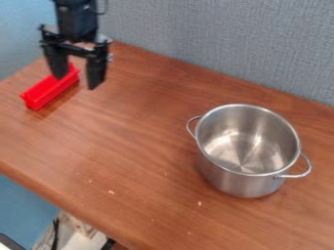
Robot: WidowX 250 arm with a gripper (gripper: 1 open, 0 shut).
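My gripper (74,68) hangs at the upper left, blurred, its black fingers spread open just above a red bar-shaped object (47,92) lying on the left part of the wooden table. Nothing shows held between the fingers. A steel pot (245,156) with two side handles stands upright at the right of the table.
The middle of the wooden table (137,146) is clear. A grey padded wall (241,44) runs along the back. The table's left edge drops to a blue surface (20,186).
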